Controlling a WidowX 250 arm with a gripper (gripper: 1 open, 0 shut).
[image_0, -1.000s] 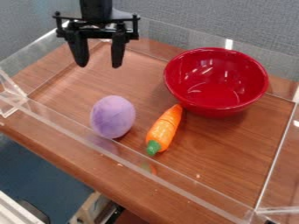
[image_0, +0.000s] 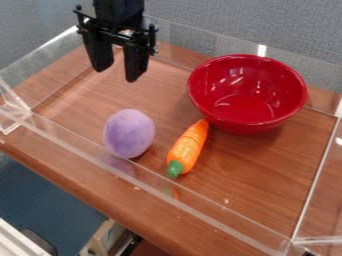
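Observation:
My black gripper (image_0: 116, 62) hangs at the upper left above the wooden surface, open, with nothing between its two fingers. Below it and apart from it, a purple ball-like object (image_0: 130, 133) rests on the wood. An orange toy carrot (image_0: 189, 146) with a green tip lies to its right. A red bowl (image_0: 247, 90) stands at the back right, just behind the carrot.
Clear plastic walls (image_0: 198, 207) border the wooden surface (image_0: 254, 175) on its sides. The left part and the front right of the surface are otherwise clear. A grey padded wall rises behind.
The gripper has shifted slightly and turned since about a second ago. The objects on the surface have not moved.

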